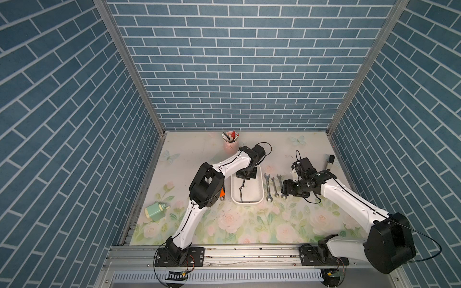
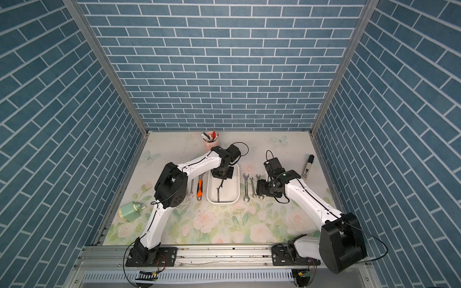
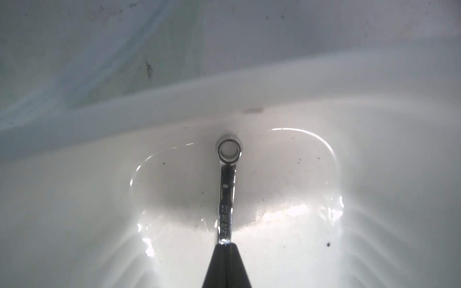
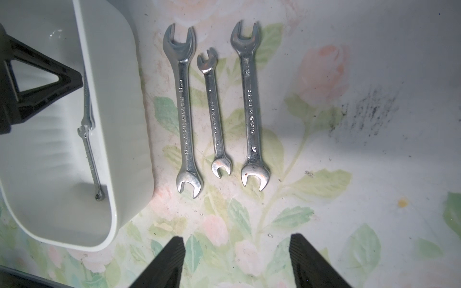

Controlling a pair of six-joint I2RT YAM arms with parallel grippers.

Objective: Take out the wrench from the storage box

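The white storage box (image 1: 247, 202) holds two small silver wrenches end to end: a lower one (image 2: 218, 194) and an upper one (image 4: 86, 98). My left gripper is inside the box, shut, its tips over the shank of a ring-ended wrench (image 3: 226, 192); no grip on it shows. My right gripper hangs open right of the box, over the table near three loose open-ended wrenches (image 4: 185, 120), with nothing between its fingers.
An orange-handled tool (image 2: 199, 187) lies left of the box. A pink pen cup (image 1: 230, 144) stands behind it, a green bottle (image 1: 156, 211) lies front left, a marker (image 2: 307, 168) far right. The front table is otherwise clear.
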